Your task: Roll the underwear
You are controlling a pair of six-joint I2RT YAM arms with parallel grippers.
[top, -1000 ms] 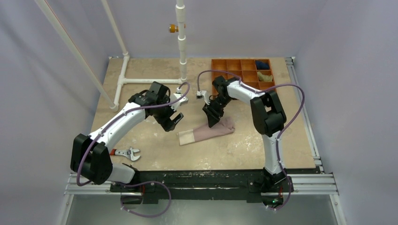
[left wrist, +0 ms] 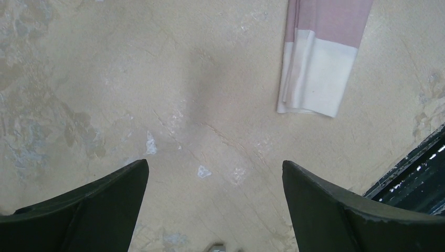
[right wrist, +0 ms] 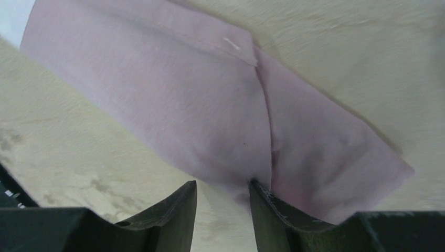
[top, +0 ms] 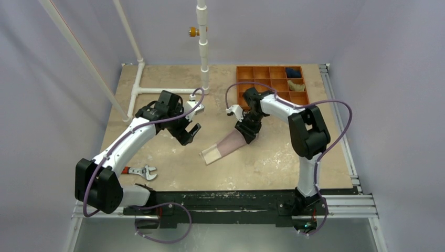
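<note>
The underwear lies as a long folded strip, mauve (top: 232, 143) with a white band (top: 211, 154) at its lower left end. In the right wrist view, one mauve layer (right wrist: 210, 100) overlaps another (right wrist: 325, 152), with a raised fold between them. My right gripper (top: 249, 137) is over the strip's upper right end and hides part of it. Its fingers are part open at the cloth's edge, the right fingertip (right wrist: 257, 190) against the fold; no firm hold shows. To the left of the band, my left gripper stands open and empty, apart from the cloth.
A wooden compartment box (top: 261, 72) stands at the back right, with dark and tan cloth pieces in its right cells. White pipes (top: 168, 91) run along the back left. A wrench (top: 141, 171) lies at the front left. Front right is clear table.
The underwear has turned, now slanting more steeply, its white end shifted slightly right. My right gripper has moved to the right, over the cloth's end. The left gripper shifted slightly left.
</note>
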